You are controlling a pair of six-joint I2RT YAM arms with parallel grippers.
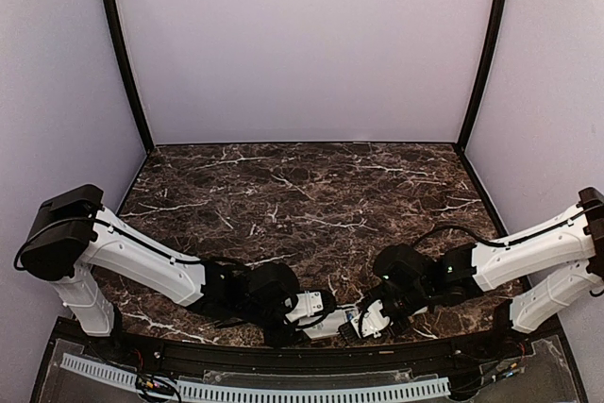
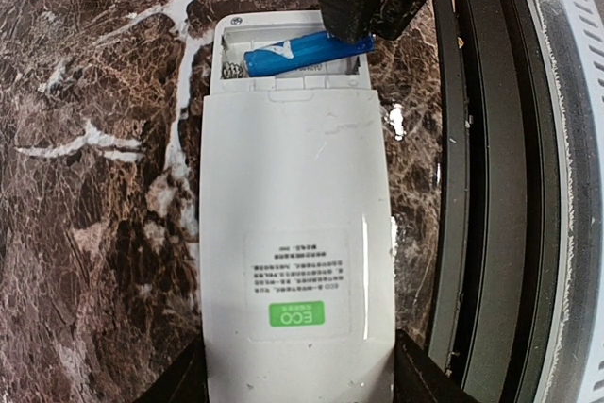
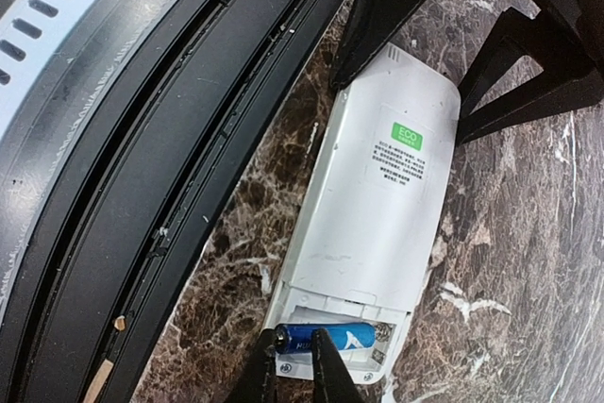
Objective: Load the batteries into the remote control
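Observation:
The white remote control (image 2: 297, 176) lies back side up, its ECO label showing, and my left gripper is shut on its sides at one end. At the other end the battery compartment (image 3: 321, 314) is uncovered. One blue battery (image 2: 307, 52) lies across it, slightly slanted, with one end by the coil spring (image 2: 234, 70). My right gripper is shut on the battery's other end, away from that spring. Whether that end is fully seated cannot be told, as the fingers partly cover it. In the top view both grippers meet low at the front, mostly hiding the remote.
The dark marbled table (image 1: 302, 205) is clear behind the arms. Close beside the remote runs the black front rail (image 3: 189, 176), with a slotted white strip (image 1: 302, 392) beyond it.

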